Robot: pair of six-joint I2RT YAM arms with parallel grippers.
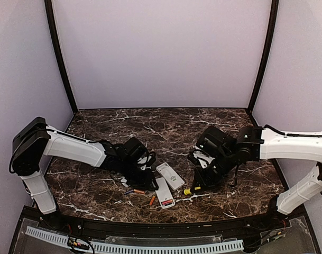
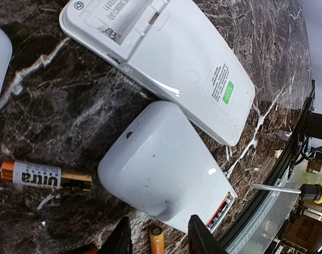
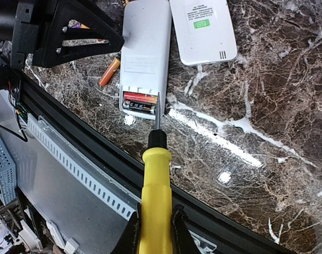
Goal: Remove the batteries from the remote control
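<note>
A white remote [image 3: 144,58] lies face down with two batteries [image 3: 140,102] in its exposed compartment at the near end. My left gripper is part open, low over that remote's edge, with an orange battery [image 2: 157,241] visible beyond its fingertips. My right gripper is shut on a yellow-handled screwdriver, whose metal tip is near the compartment, with a gap between it and the remote.
A second white remote [image 2: 213,90] lies alongside, behind. A loose battery [image 2: 44,174] lies to the left. The table edge [image 1: 150,225] is close in front; the marble behind is clear.
</note>
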